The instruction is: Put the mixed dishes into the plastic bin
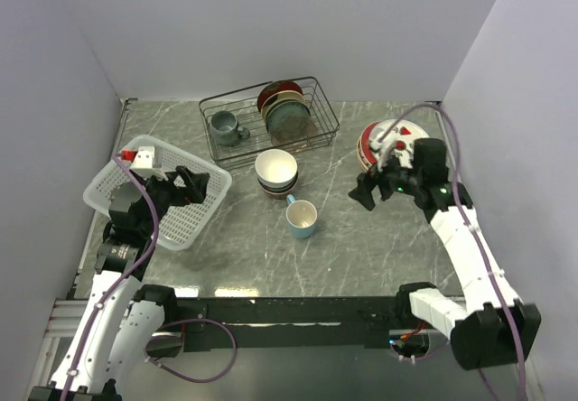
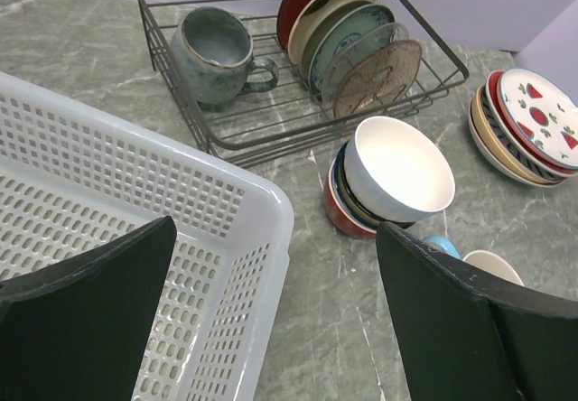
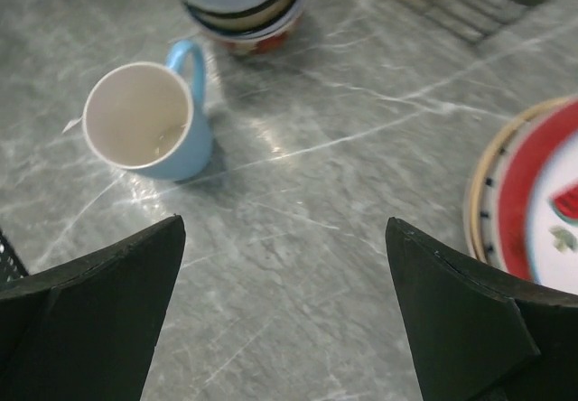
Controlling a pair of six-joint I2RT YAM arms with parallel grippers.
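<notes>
The white plastic bin (image 1: pixel 200 216) stands empty at the left of the counter, and my open left gripper (image 1: pixel 194 186) hangs over its right part. A light blue mug (image 1: pixel 302 220) is upright near the middle, just in front of stacked bowls (image 1: pixel 276 164) topped by a white one. Over bare counter to the mug's right is my right gripper (image 1: pixel 363 190), open and empty. Plates (image 2: pixel 540 116) with a watermelon pattern on top are piled at the right. The wire rack (image 1: pixel 235 162) holds a grey-green mug (image 2: pixel 213 55) and several plates (image 2: pixel 352 44) on edge.
Walls close off the back and both sides. Bare counter (image 1: pixel 361 256) lies between the mug and the right arm, and along the front. The rack's wire rim rises close to the bin's back right corner.
</notes>
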